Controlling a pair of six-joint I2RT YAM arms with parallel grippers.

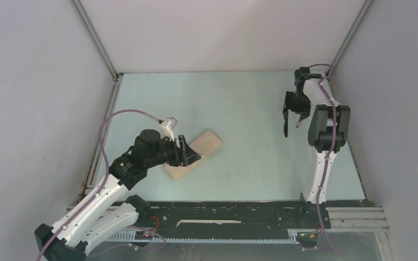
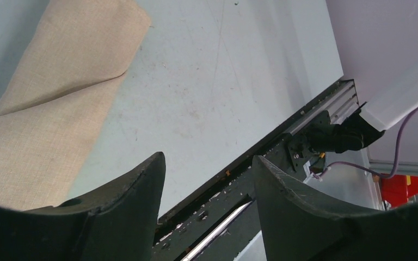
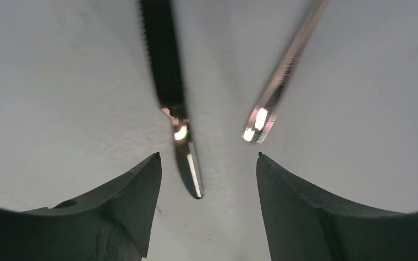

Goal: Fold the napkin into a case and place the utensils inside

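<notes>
A tan folded napkin [image 1: 207, 140] lies at centre-left of the table, with a crease across it in the left wrist view [image 2: 71, 60]. My left gripper [image 1: 189, 154] hangs over its middle, fingers apart, holding nothing. At the back right, my right gripper [image 1: 296, 103] is over the utensils, open and empty. In the right wrist view, a dark knife [image 3: 166, 65] and a slim metal utensil handle [image 3: 272, 98], its head out of frame, lie side by side, blurred, beyond the fingertips.
The pale tabletop [image 1: 239, 109] is clear in the middle. Walls stand at the back and both sides; a dark rail runs along the front edge.
</notes>
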